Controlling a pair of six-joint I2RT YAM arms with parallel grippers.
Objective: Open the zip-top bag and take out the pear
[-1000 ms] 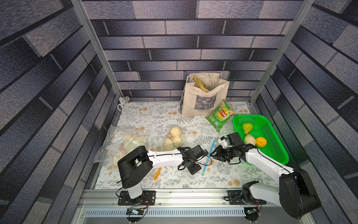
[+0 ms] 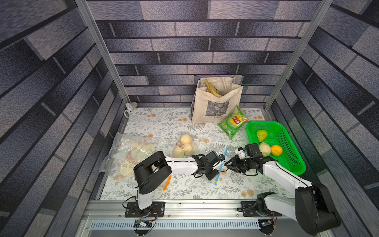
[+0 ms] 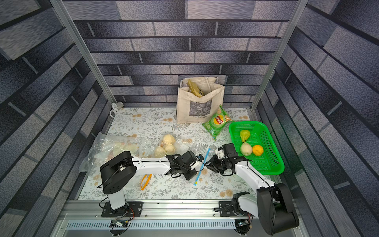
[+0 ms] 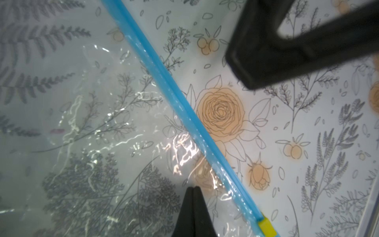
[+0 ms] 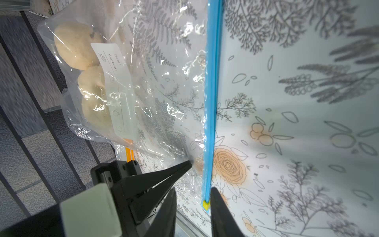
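A clear bag with a blue zip strip (image 5: 210, 102) lies flat on the table, several pale round fruits (image 5: 88, 79) inside it at its far end. None shows clearly as a pear. My left gripper is shut, its tips together over the clear film just left of the zip; whether film is pinched between them, I cannot tell. My right gripper stands open near the yellow end of the zip, with a gap and no object gripped between its fingers. One dark finger (image 4: 256, 63) of it shows in the left wrist view.
At the right, a green basket (image 2: 298, 160) holds a yellow-green pear (image 2: 261, 135), a pale fruit and an orange. A chip bag (image 2: 233, 121) and a cloth bag (image 2: 215, 106) stand behind. Another clear bag (image 2: 118, 152) lies left, near an orange strip (image 2: 167, 183).
My left gripper has moved a little to the right, closer to the blue zip. The right arm has shifted slightly. The fruits have stayed in place.
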